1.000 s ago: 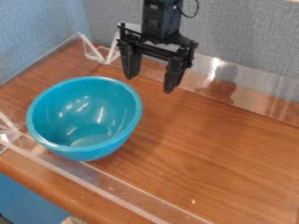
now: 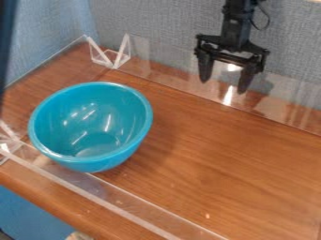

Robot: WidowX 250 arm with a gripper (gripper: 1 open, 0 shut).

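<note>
My black gripper (image 2: 230,66) is high at the back of the table, right of centre, against the grey wall, its two fingers apart with nothing between them. An empty teal bowl (image 2: 90,127) sits on the wooden table (image 2: 220,169) at the front left, well away from the gripper.
Clear plastic edging runs along the table's back and front-left sides, with white brackets (image 2: 111,56) at the back-left corner. Grey walls close off the back and left. The middle and right of the table are bare.
My gripper has moved back and to the right, away from the bowl, toward the rear wall. The bowl is where it was.
</note>
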